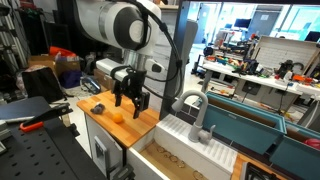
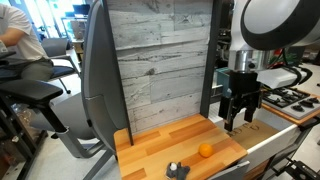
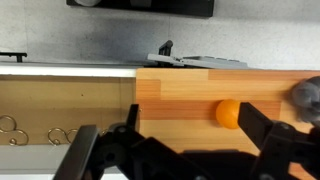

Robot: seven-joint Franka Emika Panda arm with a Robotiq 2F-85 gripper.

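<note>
An orange round object [image 1: 116,116] rests on the wooden counter [image 1: 140,124]; in exterior view 2 the orange object [image 2: 206,150] lies near the counter's front edge. Above that counter my gripper [image 1: 128,106] points down, its fingers spread apart with nothing between them. From the wrist, the gripper has a wide gap, and the orange object [image 3: 228,113] appears below it, towards the right finger [image 3: 257,128]. A grey plush object [image 2: 177,170] sits farther along the counter.
Beside the counter is an open drawer [image 3: 70,99] holding several metal rings. A faucet [image 1: 203,110] rises by the sink area behind it. A backsplash wall [image 2: 165,75] bounds the counter's back. Bare wood lies around the orange object.
</note>
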